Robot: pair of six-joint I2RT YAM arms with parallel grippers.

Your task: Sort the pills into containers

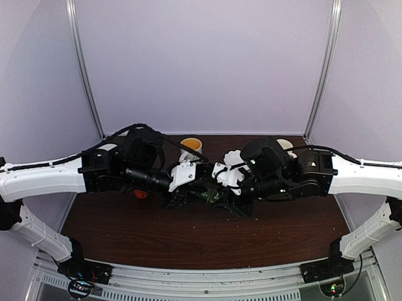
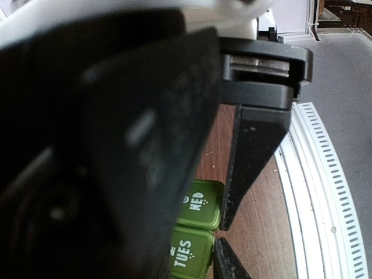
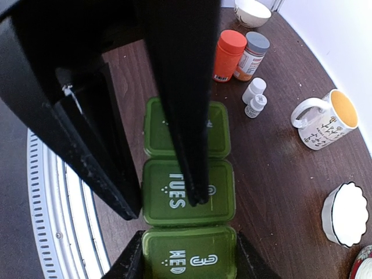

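Observation:
A long green pill organizer [image 1: 211,195] is held up between my two grippers over the table's middle. In the right wrist view its lids read TUES [image 3: 177,212] and WED [image 3: 154,264]. My right gripper is shut on it at the WED compartment, one finger along each side. My left gripper [image 1: 193,197] is shut on it near TUES; in the right wrist view one of its fingers [image 3: 123,200] is at the side and the other passes in front of the lid. The left wrist view shows WED [image 2: 203,203] and TUES [image 2: 192,256], largely blocked by the right gripper. The lids seen look closed.
A red-capped bottle [image 3: 228,55], a grey-capped bottle [image 3: 252,55] and two small white bottles [image 3: 254,99] stand on the table. Also there are a mug [image 3: 322,122], a scalloped white dish [image 3: 344,215] and a white bowl [image 3: 251,13]. The table front [image 1: 188,241] is clear.

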